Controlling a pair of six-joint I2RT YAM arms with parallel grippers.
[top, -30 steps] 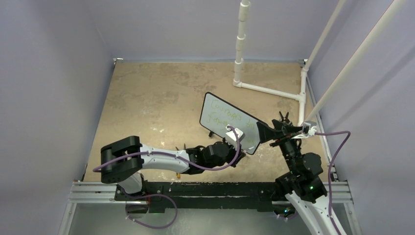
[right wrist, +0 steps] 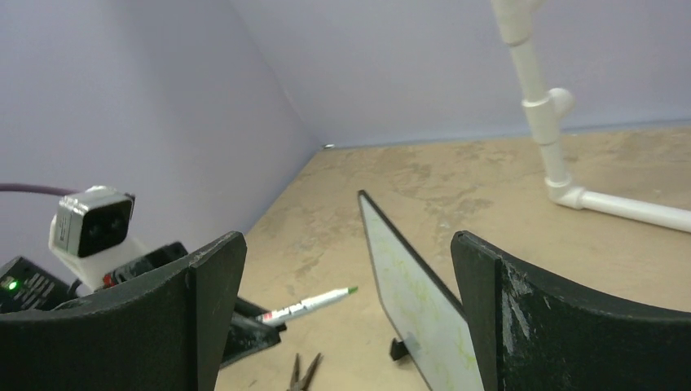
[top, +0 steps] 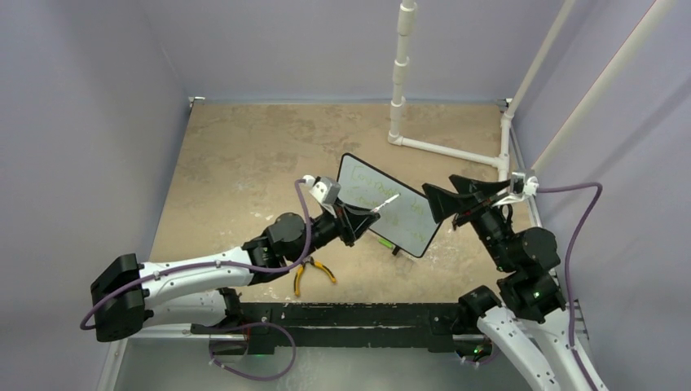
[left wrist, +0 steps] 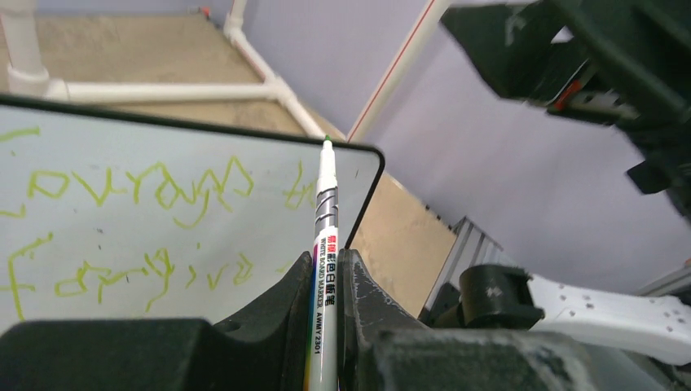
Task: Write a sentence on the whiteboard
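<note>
The whiteboard (top: 411,224) stands tilted on the table, marked with lines of yellow-green handwriting (left wrist: 147,183). A white marker (left wrist: 326,236) with a green tip points up and away from my left gripper, which is shut on its body. In the right wrist view, the marker (right wrist: 314,305) is clear of the board's face, with a gap between tip and board (right wrist: 411,301). My right gripper hangs open beside the board's right end, nothing between its wide-spread fingers (right wrist: 521,318).
Yellow-handled pliers (top: 314,273) lie on the table below the left arm. A green item (top: 385,243) sits by the board's lower edge. White pipes (top: 448,151) run behind and to the right. The table's back left is clear.
My left gripper has drawn back up and left with the marker, away from the board's lower right, uncovering writing and the pliers. The right gripper has shifted slightly and its fingers look more spread.
</note>
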